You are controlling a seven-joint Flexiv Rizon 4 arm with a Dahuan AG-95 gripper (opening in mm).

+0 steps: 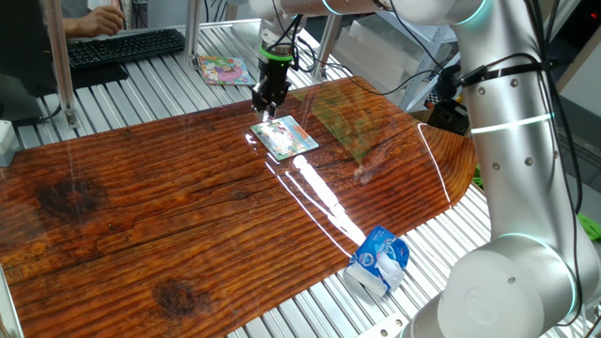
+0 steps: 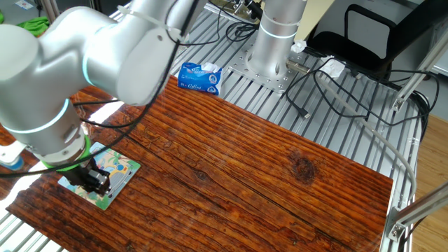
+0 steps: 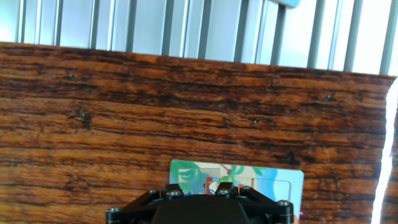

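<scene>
A colourful picture board (image 1: 285,138), looking like a child's puzzle, lies flat near the far edge of the brown wooden tabletop (image 1: 160,197). My gripper (image 1: 267,111) points down at the board's far edge in exterior view 1. From the other side, the black gripper (image 2: 102,186) covers part of the same board (image 2: 122,170). In the wrist view the gripper overlaps the board (image 3: 273,180), hiding its lower part. Green leaves and a small red-and-blue figure show just ahead of the fingers. Whether anything sits between them, or whether they touch the board, is unclear.
A blue tissue pack (image 2: 200,78) lies beside the robot's base, at the wood's edge. Another colourful board (image 1: 224,69) rests on the metal slats beyond the wood. A person's hand (image 1: 97,21) is near a keyboard (image 1: 127,47). Much of the wood is clear.
</scene>
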